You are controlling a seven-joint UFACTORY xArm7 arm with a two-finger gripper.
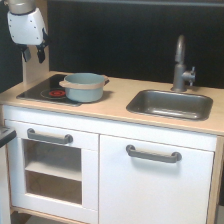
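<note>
My gripper (34, 55), white with dark fingers, hangs at the upper left, above the back of the stove and left of the pot. Its two fingers look apart, and no object shows between them. A blue-grey pot (86, 90) with light brown handles stands upright on the right part of the black cooktop (38, 91). A red burner ring (57, 93) shows just left of the pot. The pot's inside is mostly hidden from this angle.
A metal sink (170, 104) with a dark grey faucet (180, 65) fills the right of the wooden counter (118, 101). Below are a windowed white door (52, 150) and a plain white door (150, 185), each with a grey handle. Counter between pot and sink is clear.
</note>
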